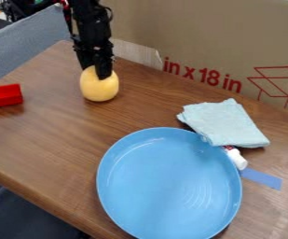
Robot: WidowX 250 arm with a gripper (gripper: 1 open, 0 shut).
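A black robot gripper [99, 65] reaches down from the top left onto a round pale yellow fruit-like object [99, 87] standing on the wooden table. Its fingertips are at the top of the yellow object; whether they grip it is hard to tell. A large blue plate [169, 191] lies at the front right, apart from the yellow object.
A red block [1, 96] is at the left. A folded light-blue cloth [225, 121] and a white tube [235, 158] lie behind the plate, near blue tape [263, 178]. A cardboard wall [221, 37] bounds the back. The middle-left table is clear.
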